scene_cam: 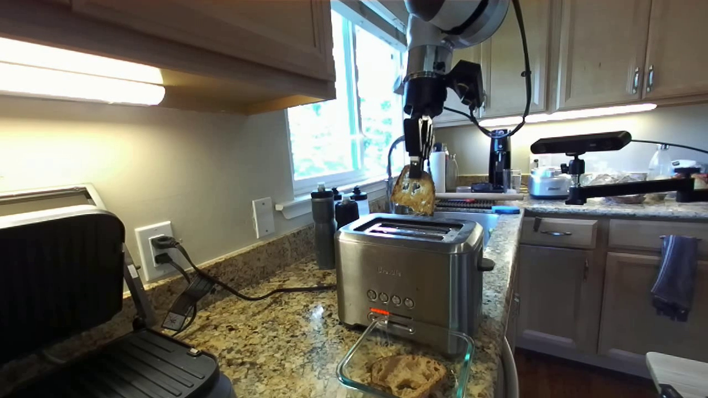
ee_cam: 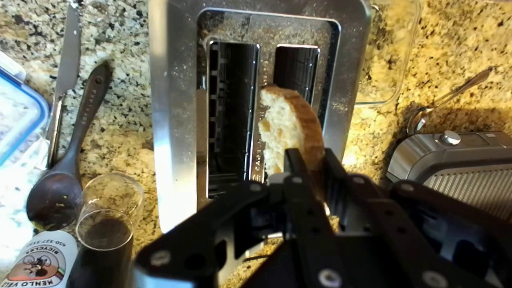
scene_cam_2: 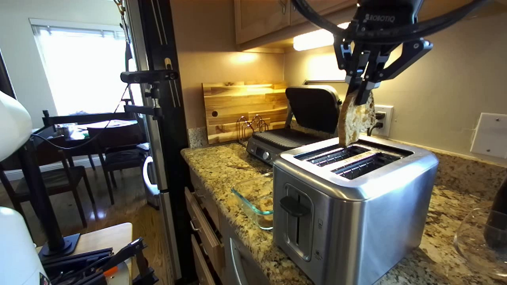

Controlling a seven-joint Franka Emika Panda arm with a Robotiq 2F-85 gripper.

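Above the silver toaster [scene_cam: 408,272] hangs a slice of bread [scene_cam: 414,192], gripped near its top edge. My gripper [scene_cam_2: 362,95] is shut on that slice and points downward. In the wrist view the bread [ee_cam: 283,127] lies over the bar between the two slots and partly over the right-hand slot [ee_cam: 296,67]; the left-hand slot [ee_cam: 233,110] looks empty. The slice's lower edge appears just above the toaster's top, though I cannot tell the exact gap. Another bread slice [scene_cam: 408,375] rests in a glass dish [scene_cam: 352,371] in front of the toaster.
An open contact grill [scene_cam: 133,358] stands at the left, with a power cord [scene_cam: 259,293] running to the toaster. Dark bottles [scene_cam: 323,229] stand behind it by the wall. A drinking glass [ee_cam: 110,211] and a dark spoon [ee_cam: 72,158] lie to one side of the toaster.
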